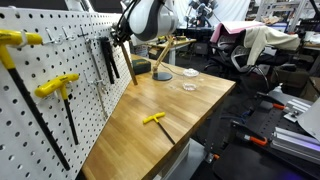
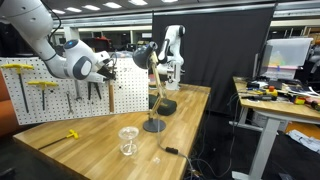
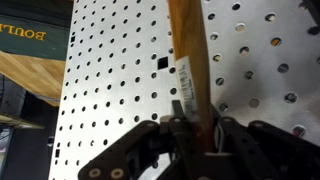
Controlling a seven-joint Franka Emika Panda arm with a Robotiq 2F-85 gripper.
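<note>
A long flat wooden piece (image 3: 190,45) with a white label runs down into my gripper in the wrist view. The gripper is shut on it; the lower part of the wood is hidden by the fingers. In the second exterior view the brown wooden piece (image 2: 111,98) hangs upright below the gripper (image 2: 108,79), close to the white pegboard (image 2: 45,97). From the first exterior view the arm reaches to the upper part of the board, and the gripper (image 1: 122,36) is small and partly merged with dark tools there.
Yellow-handled tools (image 1: 57,86) and black tools hang on the pegboard near the arm. A yellow-handled tool (image 1: 154,118) lies on the wooden table (image 1: 120,135). Clear dishes (image 2: 128,136) and a lamp (image 2: 155,125) stand on it too. The table's front is mostly free.
</note>
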